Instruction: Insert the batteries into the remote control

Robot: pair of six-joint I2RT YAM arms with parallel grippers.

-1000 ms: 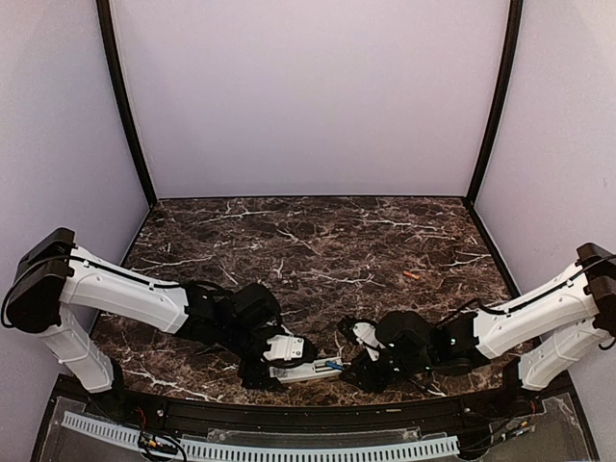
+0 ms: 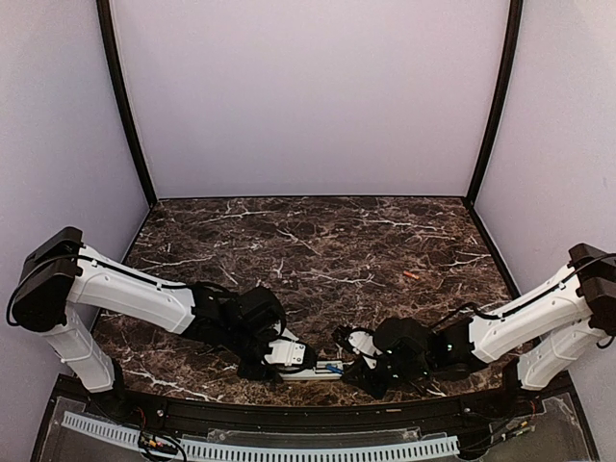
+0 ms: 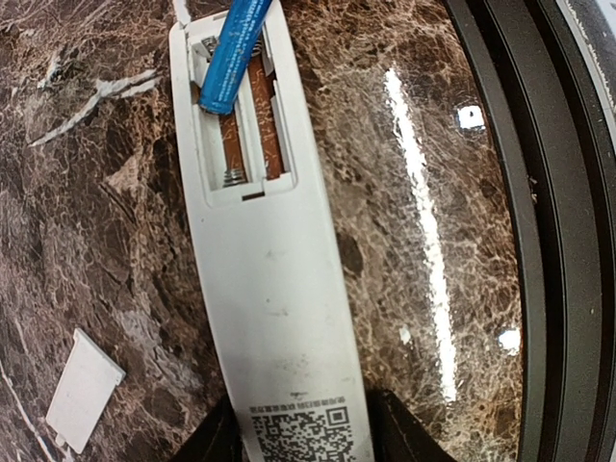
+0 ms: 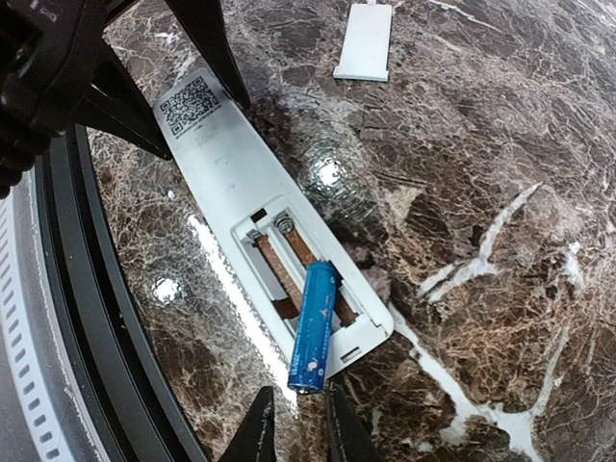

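The white remote [image 3: 269, 279] lies back-up with its battery compartment uncovered. My left gripper is shut on its QR-code end. A blue battery [image 4: 314, 322] lies tilted across the open compartment, its end sticking out past the compartment toward my right gripper, whose fingertips stand apart just beyond that end with nothing visible between them. The battery cover [image 4: 363, 40] lies loose on the table beside the remote.
A small orange item [image 2: 410, 274] lies at the right of the marble table [image 2: 289, 231]. Black rails [image 3: 520, 231] run along the front edge close to the remote. The table's back is clear.
Over the last second both grippers shifted slightly in the top view, the left one toward the front with the remote, the right one slightly forward too.
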